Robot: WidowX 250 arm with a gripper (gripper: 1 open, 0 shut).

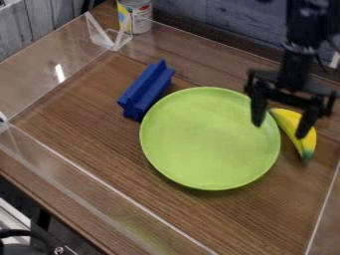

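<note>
My black gripper is open at the upper right, blurred, with its fingers pointing down over the yellow banana and the right edge of the green plate. Whether the fingertips touch the banana cannot be told. A blue block lies on the wooden table to the left of the plate.
A can stands at the back left edge, near a translucent white item. The table's left part is otherwise clear wood, with a dark object at the bottom left corner.
</note>
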